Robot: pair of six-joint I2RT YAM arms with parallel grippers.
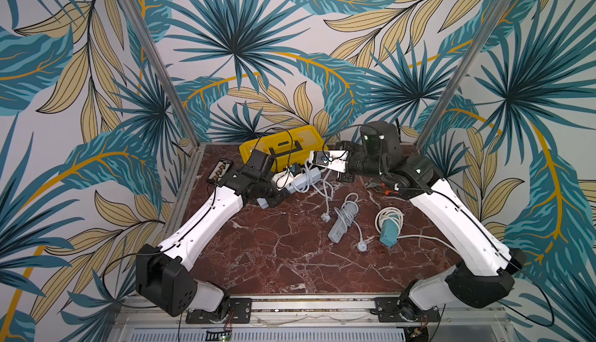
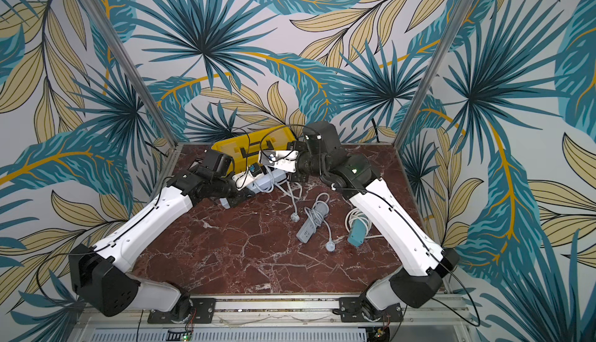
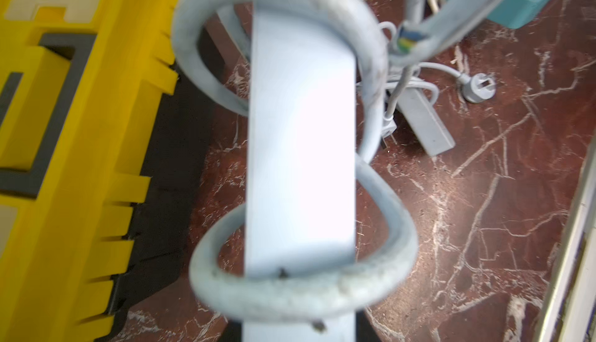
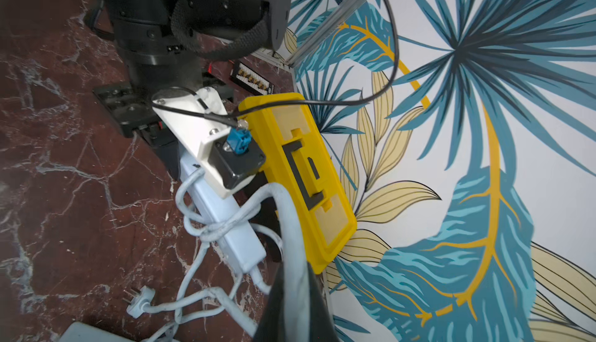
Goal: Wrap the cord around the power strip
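My left gripper (image 1: 273,193) is shut on a pale blue-white power strip (image 1: 301,182) in front of the yellow case, holding it by its left end. Loops of its cord (image 3: 298,289) circle the strip body (image 3: 301,124), as the left wrist view shows. Over to the right and higher, my right gripper is shut on a length of that cord, which arcs back to the strip. The cord's plug (image 4: 142,301) hangs or lies toward the front of the strip.
A yellow case (image 1: 267,143) stands at the back. A grey strip with cord (image 1: 341,224), a teal block with white cord (image 1: 389,233) and orange-handled pliers (image 1: 391,186) lie to the right. The front-left table is clear.
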